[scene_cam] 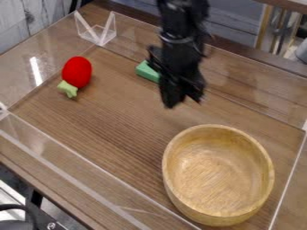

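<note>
The black arm reaches down from the top centre to the middle of the table. Its gripper (189,108) is low over the wood, above and behind a large yellow bowl (216,184); it looks shut, with nothing visible between its fingers. A green object (149,70) lies just left of the arm, partly hidden by it.
At the left a red rounded object (77,69) sits by a pale green piece (68,89). A clear plastic container (92,27) stands at the top left. The table's front left and back right side are bare.
</note>
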